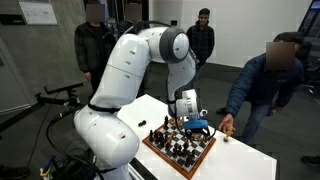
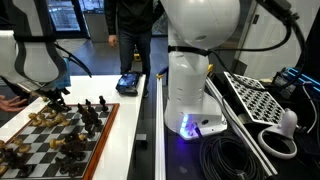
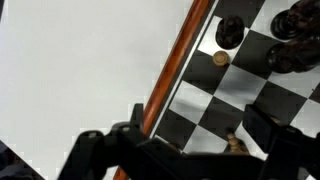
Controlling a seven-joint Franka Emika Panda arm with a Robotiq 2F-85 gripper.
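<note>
A wooden-edged chessboard (image 1: pixel 158 151) with dark and light brown pieces lies on the white table, and the arm reaches over it from the front left. In the wrist view my gripper stands open above the board near its border, its black fingers (image 3: pixel 270 130) wide apart. A light brown piece (image 3: pixel 236 144) shows low between them, partly hidden and not held. Further up are a dark piece (image 3: pixel 230 33), a small tan piece (image 3: pixel 221 58) and several dark pieces (image 3: pixel 292 56) to the right. In exterior view 2 the gripper (image 2: pixel 52 97) is low over the pieces.
A person (image 1: pixel 268 85) at the right reaches a hand (image 1: pixel 228 124) over the table beside the board. Others stand behind. White table (image 1: pixel 240 160) lies bare right of the board. A dark device (image 2: pixel 129 83) sits on the table, with a white board printed with a black pattern (image 2: pixel 270 108) further right.
</note>
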